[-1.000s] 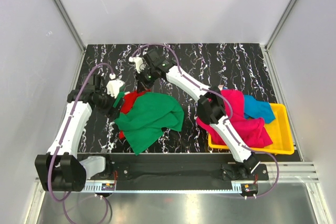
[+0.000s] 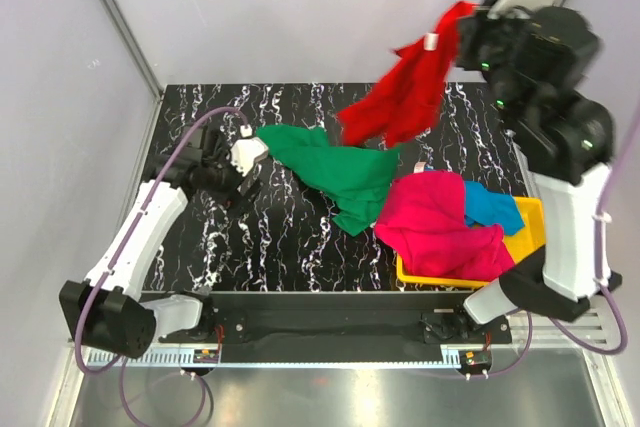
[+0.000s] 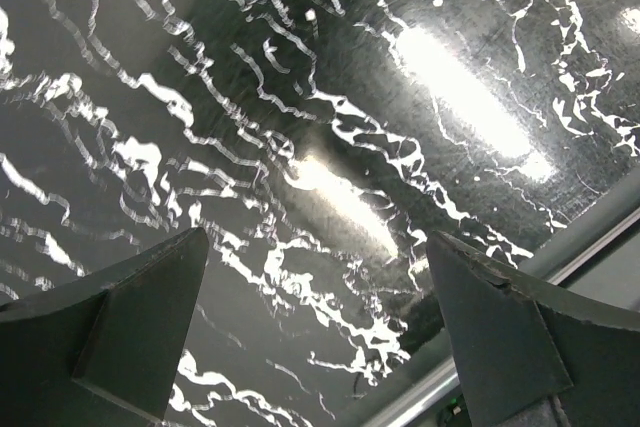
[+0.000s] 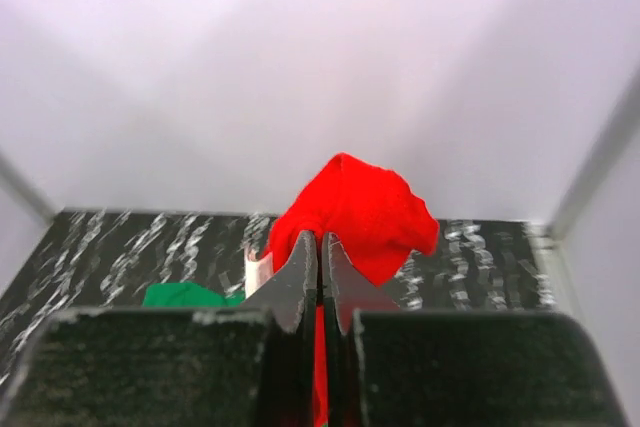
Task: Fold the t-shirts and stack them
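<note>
High over the back right of the table, my right gripper is shut on a red t-shirt, gathered at its fingertips. The rest of that shirt trails down to the left in the top view, clear of the table. A green t-shirt lies crumpled at the table's middle. Over bare table at the left stands my left gripper, its fingers wide apart with nothing between them. A pink shirt and a blue one lie heaped in the yellow bin.
The yellow bin stands at the front right, the pink shirt spilling over its left side. Bare marble-patterned table shows at the front left. White walls enclose the table at back and sides.
My right gripper has risen and swung far right, pulling the red shirt out from under the green one. The green shirt has shifted right and bunched up. The left gripper no longer touches it.
</note>
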